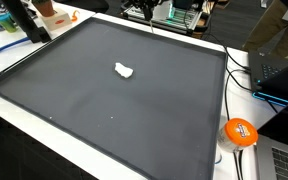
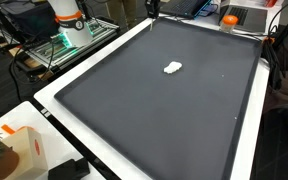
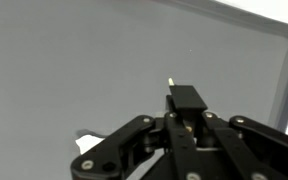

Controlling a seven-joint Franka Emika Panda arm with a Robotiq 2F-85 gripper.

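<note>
A small crumpled white piece, perhaps cloth (image 1: 123, 70) (image 2: 172, 67), lies flat on the dark grey board (image 1: 124, 110). In the wrist view, part of this white piece (image 3: 87, 143) shows at the lower left, beside the gripper body. My gripper is shut on a thin pale stick, whose tip (image 3: 171, 82) pokes out past the fingers. From outside, the stick (image 1: 152, 29) hangs down near the board's far edge, well apart from the white piece. Whether the stick touches the board cannot be told.
An orange-lidded jar (image 1: 238, 133) stands on the white table rim beside the board. A laptop (image 1: 269, 85) and cables lie along that side. Pots and bottles (image 1: 54, 14) crowd the far left corner. Most of the board is bare.
</note>
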